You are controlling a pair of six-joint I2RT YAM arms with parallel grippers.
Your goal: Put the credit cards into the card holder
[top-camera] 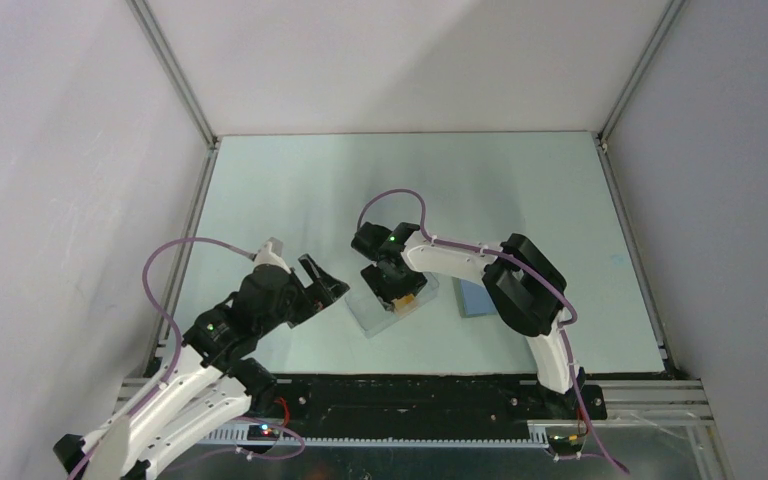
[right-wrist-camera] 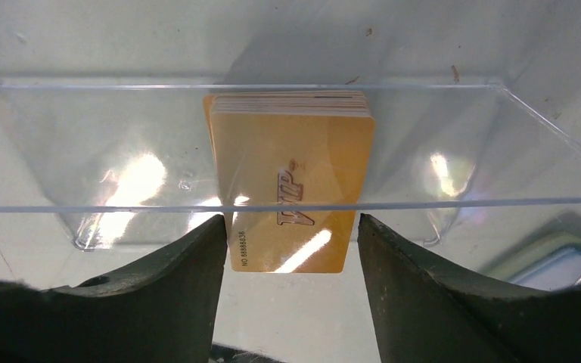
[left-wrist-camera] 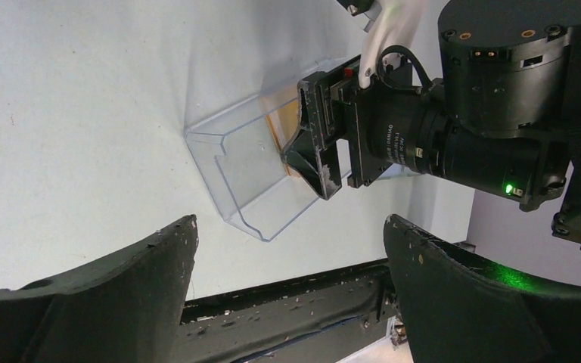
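Note:
A clear plastic card holder [left-wrist-camera: 234,189] rests on the table in the left wrist view. Inside it is a stack of orange cards [right-wrist-camera: 295,166], printed face towards the right wrist camera; the holder's clear edge crosses in front of it. My right gripper is over the holder, its fingers spread to either side of the stack. A narrow gap shows beside the right finger [right-wrist-camera: 397,261]; the left fingertip is close to the stack's other edge, and I cannot tell whether they touch. My left gripper [top-camera: 326,274] stands open and empty, left of the holder.
A blue object [top-camera: 478,298] with a pale green rim lies right of the holder, below the right forearm. The back of the white table [top-camera: 290,180] is clear, as is its right side.

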